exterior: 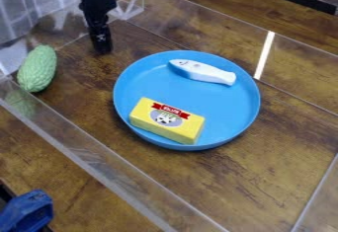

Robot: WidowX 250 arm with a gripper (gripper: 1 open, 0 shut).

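Note:
My black gripper point(102, 44) reaches down from the top left edge, over the wooden table behind a green bitter melon point(38, 68). It is apart from the melon and from the blue plate point(235, 120), with nothing visible between its fingers, which are open. On the plate lie a white toy fish point(204, 72) and a yellow box with a red label point(181, 126).
Clear plastic walls and strips border the wooden work area point(158, 187). A blue object point(27, 212) sits at the lower left edge. Bare wood surrounds the plate on the right and below.

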